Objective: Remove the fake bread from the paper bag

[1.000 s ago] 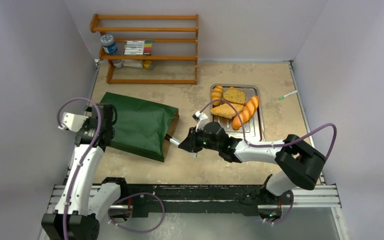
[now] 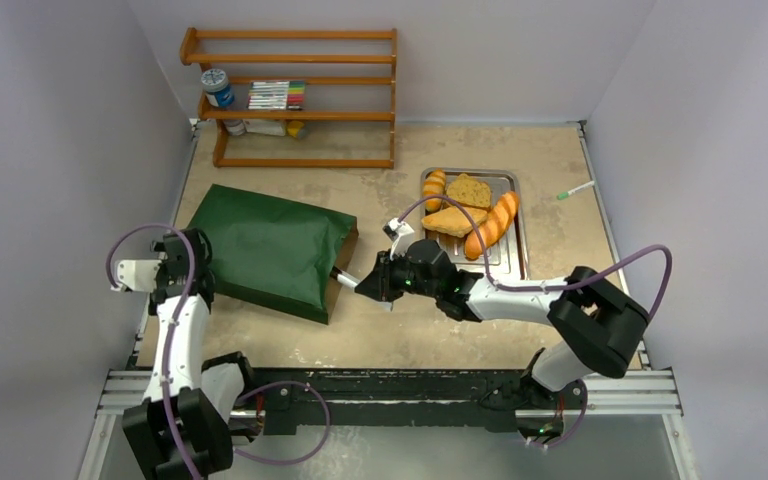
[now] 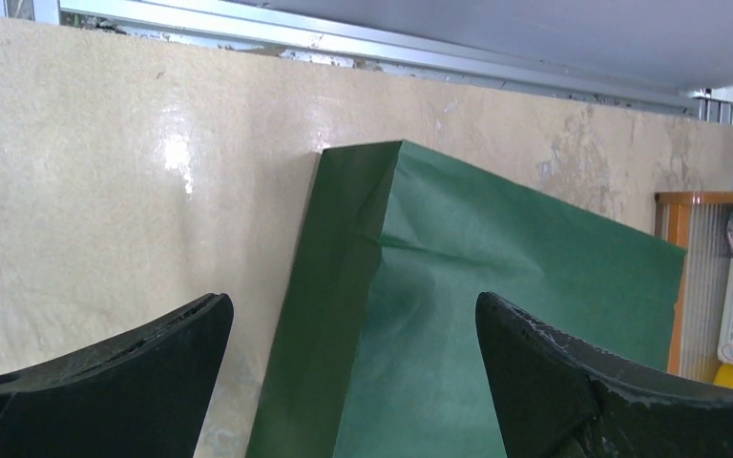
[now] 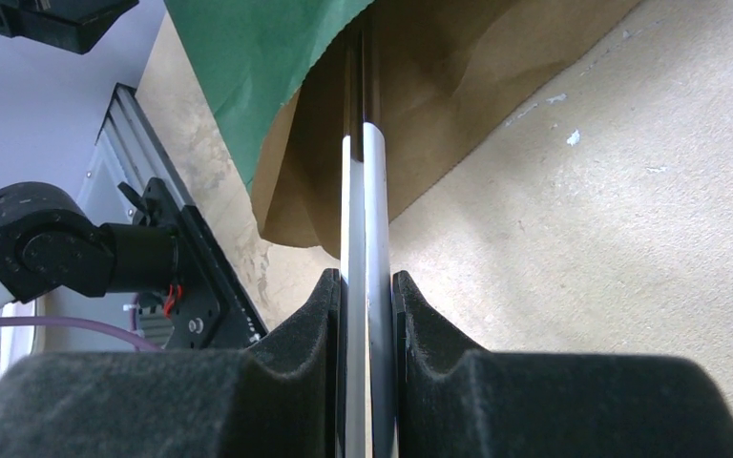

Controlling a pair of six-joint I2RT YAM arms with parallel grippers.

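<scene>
A green paper bag with a brown inside lies on the table, its mouth facing right. My right gripper is shut on two long silvery rods, like tong arms, whose dark ends reach into the mouth; the bag's depths are hidden. My left gripper stands open above the bag's closed left end, nothing between its fingers. No bread shows inside the bag.
A metal tray with several fake breads stands at the right. A wooden rack is at the back, a green-tipped pen on the far right. The front middle of the table is clear.
My left gripper has shifted slightly leftward at the bag's far left end. The right arm has barely moved.
</scene>
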